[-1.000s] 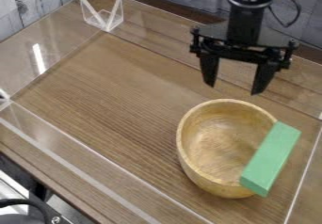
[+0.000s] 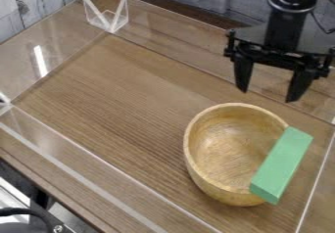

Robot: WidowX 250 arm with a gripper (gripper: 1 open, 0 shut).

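Observation:
A black gripper (image 2: pixel 272 72) hangs over the back right of the wooden table, behind a round wooden bowl (image 2: pixel 216 154). It stands open, its two fingers spread apart with no object visible between them. A green rectangular block (image 2: pixel 279 163) rests tilted on the right side of the bowl, reaching over its rim.
The table (image 2: pixel 105 100) is mostly bare in the middle and left. A clear plastic object (image 2: pixel 110 12) stands at the back left. Dark objects lie at the bottom left corner, partly out of frame.
The gripper has shifted slightly to the right over the last second. The bowl and the green block have not moved.

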